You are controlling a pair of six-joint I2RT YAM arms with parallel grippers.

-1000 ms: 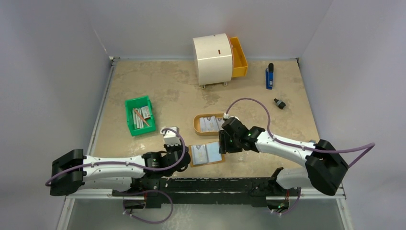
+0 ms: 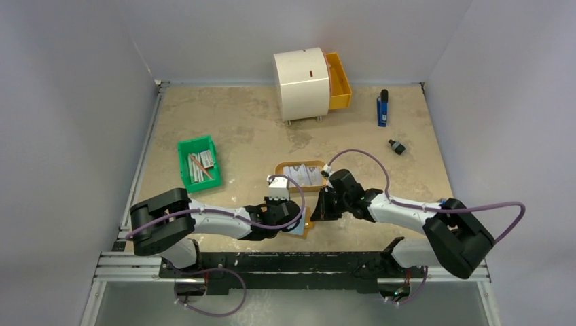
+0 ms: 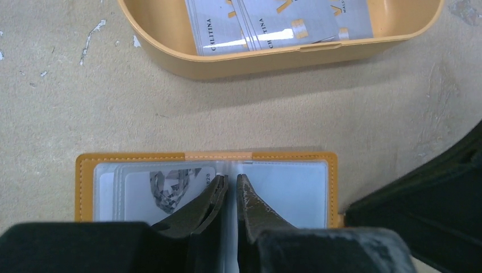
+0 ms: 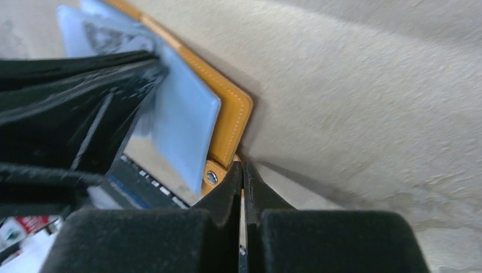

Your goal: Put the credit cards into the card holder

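Note:
The brown-edged card holder lies spread open, with clear sleeves on both sides. In its left half shows a card with a diamond print; the right half looks plain pale blue. My left gripper is over the holder's middle fold, its fingertips a narrow gap apart, nothing seen gripped. At the holder's right edge, beside the snap tab, my right gripper is shut; nothing shows clearly between its fingers. Several credit cards lie in a tan tray behind the holder.
A green bin with small items stands on the left. At the back are a white rounded box with a yellow drawer, a blue object and a small dark object. Both arms nearly meet over the holder.
My left gripper has moved right, from beside the holder to over its middle. My right gripper has shifted slightly at the holder's right edge. The tray has stayed put.

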